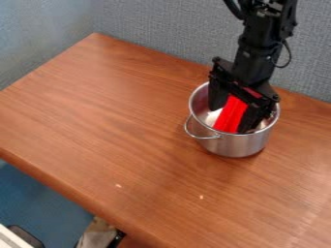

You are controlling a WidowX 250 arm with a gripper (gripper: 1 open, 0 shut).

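A steel pot (pixel 239 143) with a wire side handle stands on the right part of the wooden table. Inside it lies a red object (pixel 229 116) with a white part beside it. My black gripper (pixel 241 100) is over the pot, its fingers open and reaching down inside the rim around the red object; whether they touch it I cannot tell.
The wooden table (pixel 104 126) is clear to the left and in front of the pot. Grey walls stand behind it. Blue floor and some objects show past the table's near left edge.
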